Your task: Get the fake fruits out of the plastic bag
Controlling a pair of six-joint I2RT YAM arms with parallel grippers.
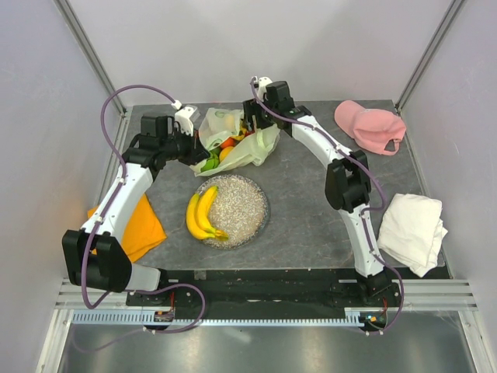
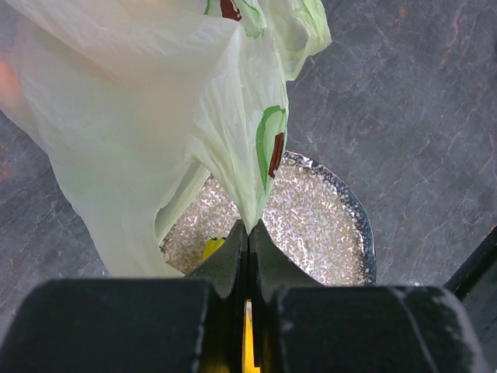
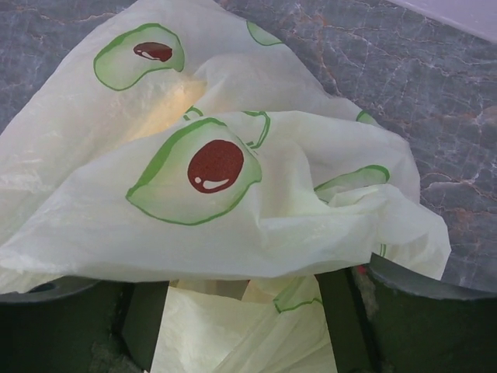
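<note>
The pale green plastic bag (image 1: 252, 151) lies at the back of the table, its mouth toward the plate. Inside it show an orange fruit (image 1: 226, 153), a green one (image 1: 210, 162) and some red. My left gripper is shut on the bag's edge; the film gathers to a point at its fingertips. At the bag's right part, my right gripper has its fingers apart, with bag film above and between them and no fruit visible there. Two yellow bananas (image 1: 203, 208) rest on the round speckled plate (image 1: 245, 208).
An orange cloth (image 1: 144, 229) lies at the left, partly under the left arm. A pink cap (image 1: 371, 127) and a folded white cloth (image 1: 411, 233) are on the right. Bare table (image 1: 307, 225) stretches between the plate and the right arm.
</note>
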